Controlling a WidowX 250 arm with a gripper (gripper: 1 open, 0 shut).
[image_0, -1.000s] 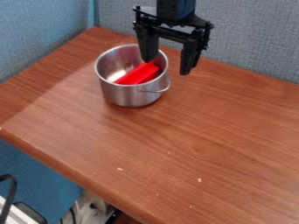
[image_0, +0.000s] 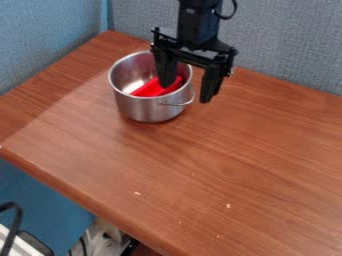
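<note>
A steel pot (image_0: 144, 107) with a wire handle stands on the wooden table (image_0: 201, 180) toward the back left. Inside it lies a red object (image_0: 158, 87). My black gripper (image_0: 189, 78) is open above the pot, one finger down inside its mouth near the red object, the other outside to the right. Whether either touches anything cannot be made out.
The table's right half and front are bare. Blue-grey padded walls stand at the back and left. Cables and some white hardware show below the table's left edge.
My gripper has come down lower over the pot, its left finger now inside the pot. The pot looks unmoved.
</note>
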